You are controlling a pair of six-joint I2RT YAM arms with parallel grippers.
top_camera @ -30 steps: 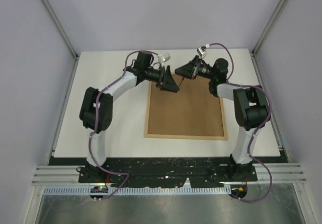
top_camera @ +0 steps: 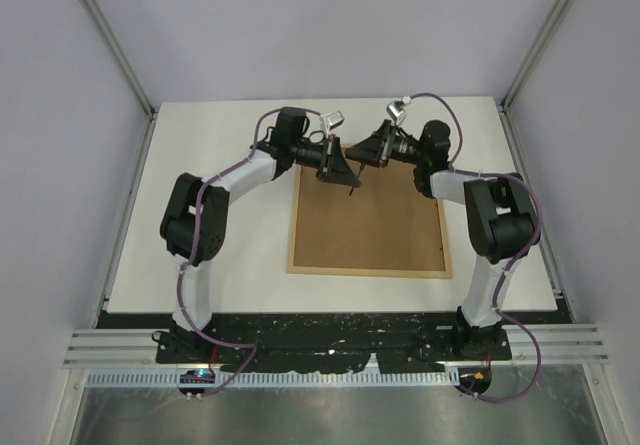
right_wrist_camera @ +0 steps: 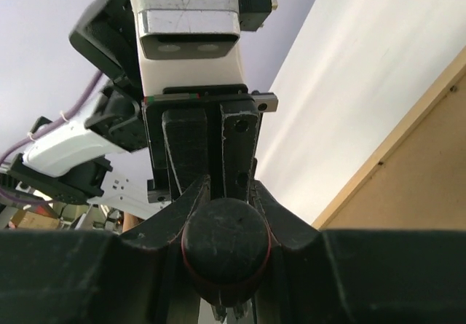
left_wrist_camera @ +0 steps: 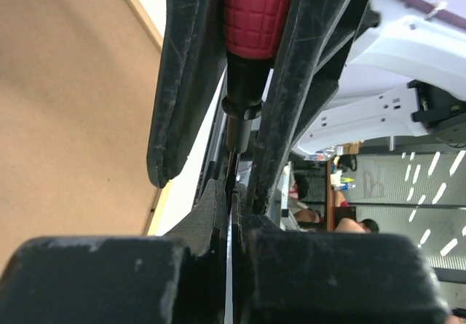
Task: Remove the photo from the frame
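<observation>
A screwdriver with a red, black-ended handle (left_wrist_camera: 258, 14) is clamped between the two long fingers of my right gripper. Its thin metal shaft (left_wrist_camera: 239, 131) runs down to my left gripper, whose fingers are drawn together around it. The right wrist view shows the handle's black butt (right_wrist_camera: 224, 244) end-on, hiding most of the shaft. Beneath both grippers the picture frame (top_camera: 370, 271) lies back side up, its brown backing board (top_camera: 365, 225) inside the pale wooden rim. No photo is visible.
The frame rests on a white table (top_camera: 220, 280), which is bare on the left and along the front. Both arms come close together over the frame's far part. Small dark fasteners sit along the rim's inner edge.
The left gripper has shifted slightly toward the near side and right. The right arm has moved slightly down and toward the near side.
</observation>
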